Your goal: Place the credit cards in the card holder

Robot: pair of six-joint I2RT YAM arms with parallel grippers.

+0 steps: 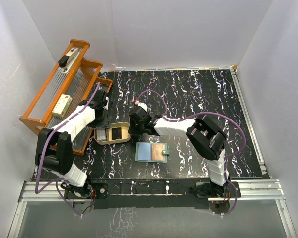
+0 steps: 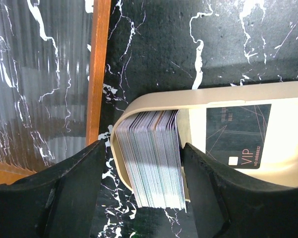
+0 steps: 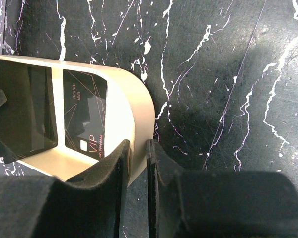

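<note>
A cream tray [image 1: 120, 140] holds a dense stack of cards [image 2: 150, 158] at its left end and a black VIP card [image 2: 236, 136] beside it. My left gripper is over the stack, fingers parted to either side of it; whether they touch is unclear. My right gripper is at the tray's right end, its narrowly parted fingertips on either side of the rim. An opened card holder [image 1: 144, 151] with blue and tan pages lies in front of the tray.
A wooden shelf rack [image 1: 47, 114] with devices on it stands at the left, close to the tray. The marble table's right half [image 1: 238, 158] is clear apart from my right arm.
</note>
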